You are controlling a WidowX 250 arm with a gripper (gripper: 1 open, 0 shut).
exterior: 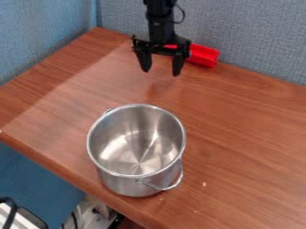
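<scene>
My black gripper (160, 63) hangs at the upper middle of the camera view, fingers pointing down and spread open, with nothing visible between them. A red object (202, 56) lies on the table against the back wall, just right of and behind the gripper, partly hidden by it. A large steel pot (135, 147) with a wire handle stands near the front edge, well below the gripper.
The wooden table (245, 134) is clear on the right and at the back left. Padded blue-grey walls bound the back and left. The table's front-left edge drops to a blue floor with some cables.
</scene>
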